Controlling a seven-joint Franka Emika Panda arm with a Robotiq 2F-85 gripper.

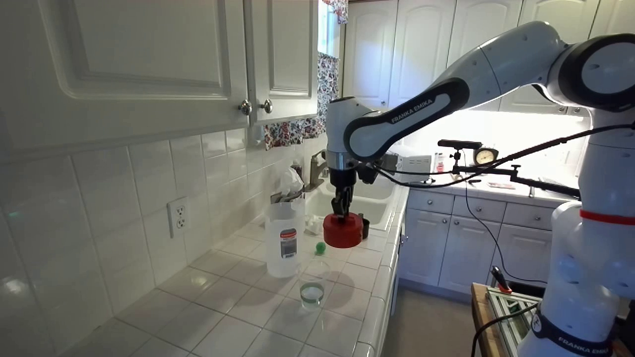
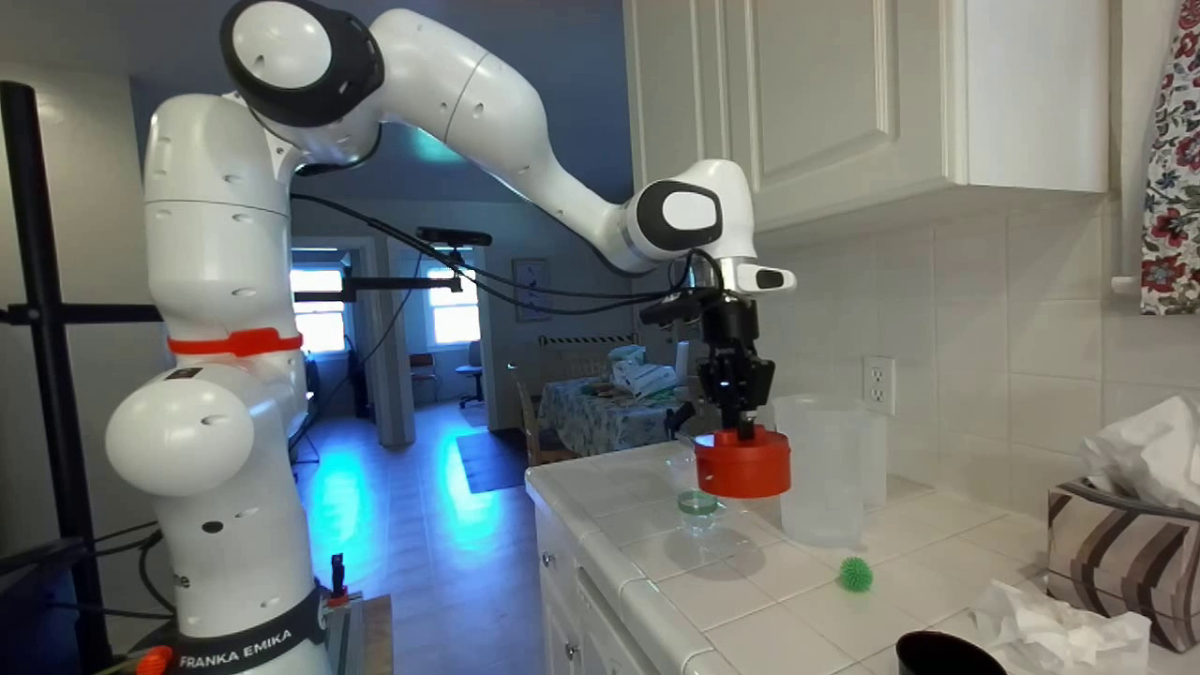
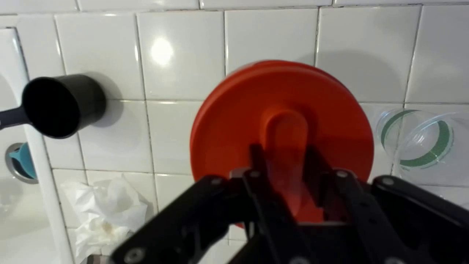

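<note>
A round red lid-like piece with a raised bar handle hangs above the tiled counter. My gripper points straight down and is shut on that handle. Seen from the wrist, the red piece fills the middle of the view, and its bar lies between my dark fingers. Clear space shows under the red piece in exterior view 2. What its underside looks like is hidden.
A clear cup with a green band and a translucent pitcher stand close by. A green spiky ball, a black cup and crumpled tissue are on the counter, near the sink. Bare tiles lie toward exterior view 1.
</note>
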